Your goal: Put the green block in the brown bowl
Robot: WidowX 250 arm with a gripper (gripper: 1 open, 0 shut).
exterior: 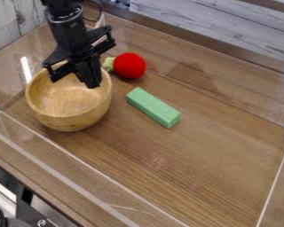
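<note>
The green block [153, 106] lies flat on the wooden table, to the right of the brown bowl [68, 121] and apart from it. Over the bowl's back part hangs my black gripper [74, 78], with nothing seen held in it. Its fingers point down toward the bowl and are shut. The block is well outside them, farther right. Inside, the bowl looks empty where it shows; the gripper covers part of its back rim.
A round red object [130, 65] with a green part sits behind the block, just right of my gripper. The table [216, 160] is bare at the right and front.
</note>
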